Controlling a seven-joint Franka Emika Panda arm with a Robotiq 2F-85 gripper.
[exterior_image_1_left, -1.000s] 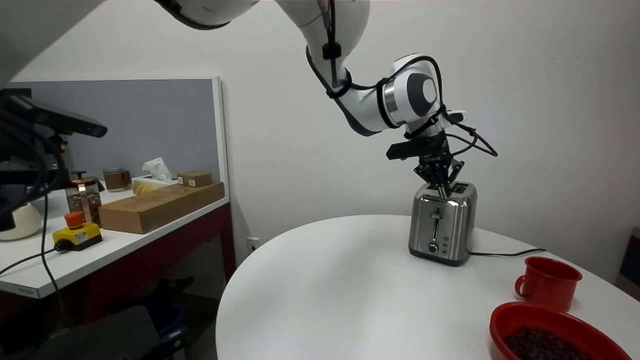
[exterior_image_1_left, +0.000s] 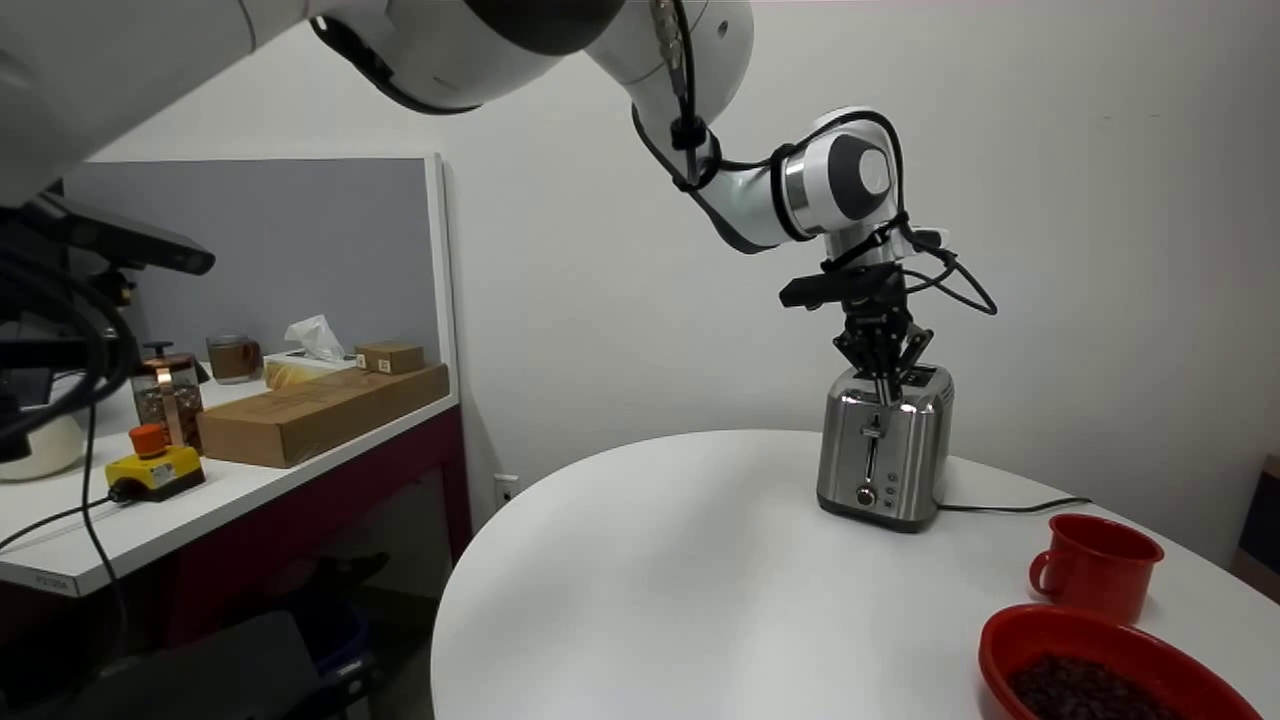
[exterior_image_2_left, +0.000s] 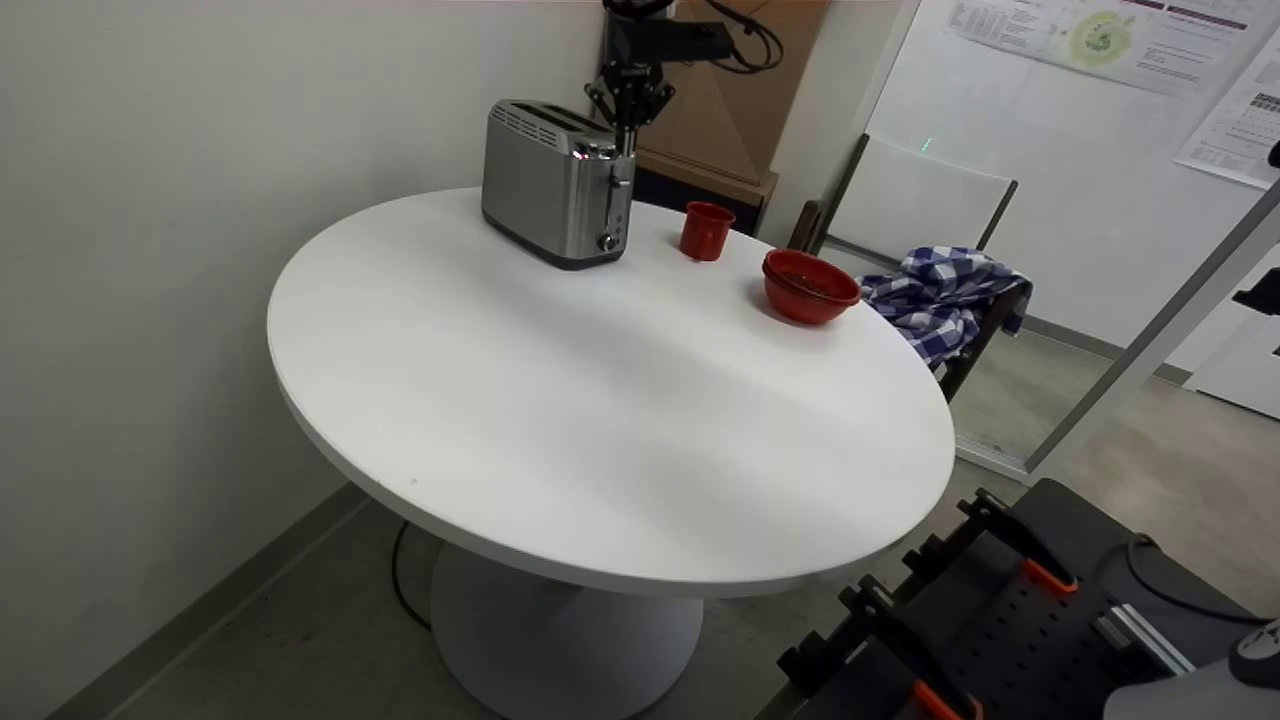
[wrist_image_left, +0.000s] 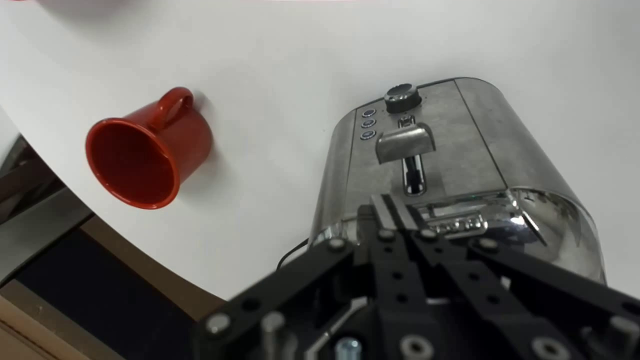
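Note:
A silver toaster (exterior_image_1_left: 882, 462) stands upright near the far side of the round white table. Its lever (wrist_image_left: 406, 143) sits high in its slot, above the round knob (wrist_image_left: 402, 98). My gripper is shut, and nothing shows between its fingers. In the wrist view the fingertips lie just short of the lever, over the toaster's upper front edge. From the second exterior view, the gripper (exterior_image_2_left: 625, 146) points down at the lever end of the toaster. Whether the tips touch the metal, I cannot tell.
Beside the toaster is a red mug (wrist_image_left: 157, 150), with a red bowl (exterior_image_1_left: 1122, 658) of dark pieces farther along the edge. A black cord (exterior_image_1_left: 1014, 508) runs from the toaster across the table. The white table (exterior_image_2_left: 576, 420) is clear over its large middle.
The gripper has shifted slightly to the right and turned more upright at the toaster's front. The upper arm has come lower in view. Toaster, mug and bowl have stayed put.

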